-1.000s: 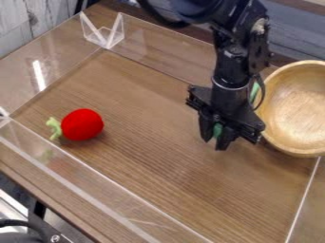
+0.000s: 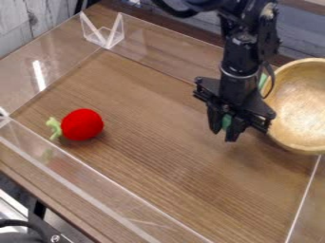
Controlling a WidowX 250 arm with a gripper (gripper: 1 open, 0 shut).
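Note:
My black gripper (image 2: 223, 119) is low over the wooden table at the centre right, just left of a large tan bowl (image 2: 295, 104). It is shut on a small greenish object (image 2: 226, 127), mostly hidden by the fingers, so its shape is hard to tell. A red round object (image 2: 83, 124) with a green top lies at the left on the table (image 2: 152, 180).
A white wire-like piece (image 2: 99, 31) stands at the upper left. The front and middle of the table are clear. A dark edge runs along the back at the upper right.
My gripper has shifted slightly up and to the right in the view, toward the bowl, with the greenish object. The red object has not moved.

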